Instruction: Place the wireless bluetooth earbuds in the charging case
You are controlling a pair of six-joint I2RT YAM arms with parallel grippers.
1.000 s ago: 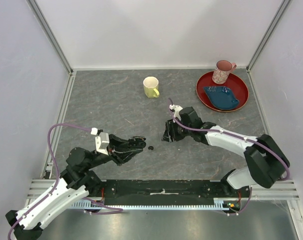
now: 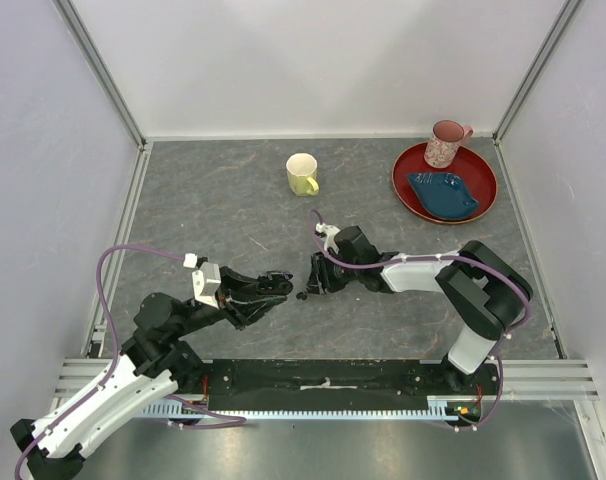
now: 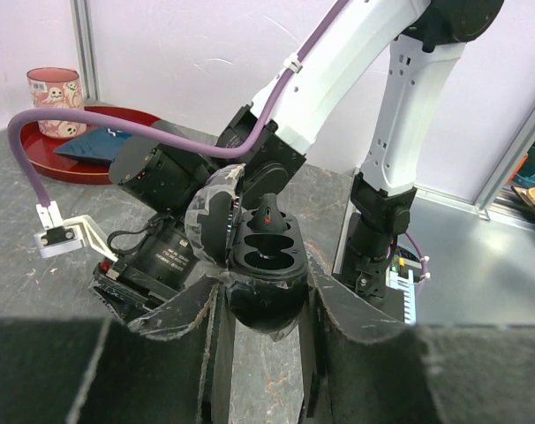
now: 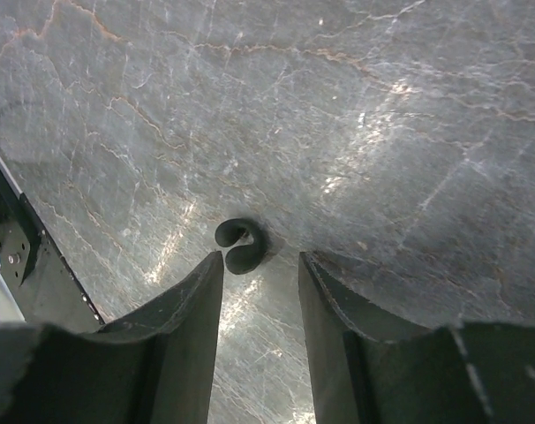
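My left gripper holds the black charging case [image 3: 266, 265] with its lid open, an empty slot showing on top; it also appears at the left of the top view [image 2: 267, 300]. A small black curved earbud [image 4: 246, 256] lies on the grey table [image 4: 382, 159]. My right gripper hangs just above it, fingers apart and empty, slightly to the earbud's right and near side.
A yellow mug [image 2: 301, 176] stands at the back middle. A red plate [image 2: 407, 168] with a blue dish [image 2: 442, 195] and a patterned mug [image 2: 442, 145] is at the back right. The table's back left is clear.
My right gripper has moved left and toward the front, arriving beside the earbud on the table. The left gripper with the case looks unchanged.
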